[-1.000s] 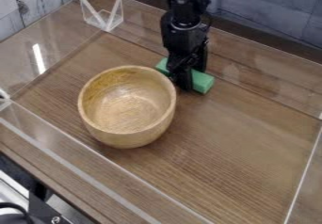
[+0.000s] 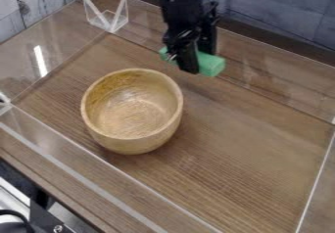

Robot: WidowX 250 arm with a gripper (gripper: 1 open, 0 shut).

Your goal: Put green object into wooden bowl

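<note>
The green object (image 2: 209,64) hangs between the fingers of my dark gripper (image 2: 194,61), which is shut on it. Green shows on both sides of the fingers, and their grip hides its middle. Both are behind and to the right of the wooden bowl (image 2: 92,112), seemingly raised above the table. The round bowl stands upright left of the middle of the view, and its inside looks empty.
The wooden table (image 2: 249,163) is bare to the right and in front of the bowl. A clear plastic piece (image 2: 108,16) stands at the back left. Dark cables (image 2: 20,220) lie past the table's edge at the lower left.
My gripper has risen with the green object in it, which now shows higher in the view and tilted differently. The bowl has not moved.
</note>
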